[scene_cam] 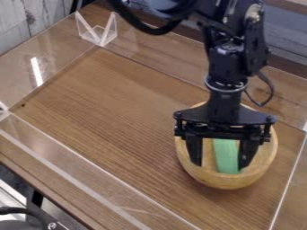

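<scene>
My black gripper (pixel 223 142) hangs over a round wooden bowl (pixel 222 180) on the right side of the table, its fingers spread open and reaching down at the bowl. A green object (pixel 228 159) lies inside the bowl, between the fingers and partly hidden by them.
The wooden table (pixel 102 126) is clear across the middle and left. A clear wire-like or plastic item (pixel 99 25) stands at the far back left. Walls and edges run along the left and back.
</scene>
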